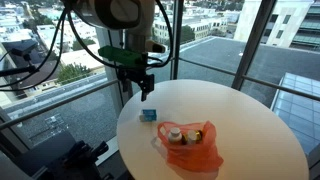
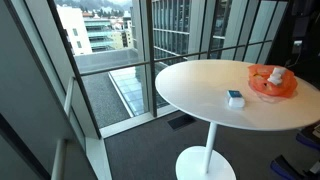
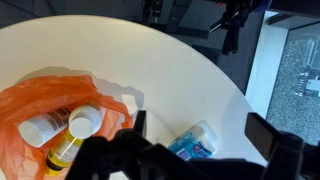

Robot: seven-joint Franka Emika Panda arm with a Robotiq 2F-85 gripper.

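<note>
My gripper (image 1: 137, 90) hangs above the left part of the white round table, its fingers apart and empty. Below it on the tabletop lies a small blue-and-white item (image 1: 149, 115). From the wrist, this blue-and-white item (image 3: 194, 142) shows in the space between the two dark fingers, lower down than they are. A crumpled orange-red bag (image 1: 194, 157) rests nearer the table's middle. Inside the bag, in the wrist view, are a white-capped bottle (image 3: 85, 121), a white container (image 3: 44, 127) and a yellow-labelled bottle (image 3: 64, 151). In exterior view 2 the gripper is partly in sight at the upper right edge.
Tall windows (image 2: 175, 30) stand behind the table. Bare tabletop (image 2: 190, 80) surrounds the bag and the small item, with the most room on the far and right sides in exterior view 1. The small item sits fairly close to the table edge.
</note>
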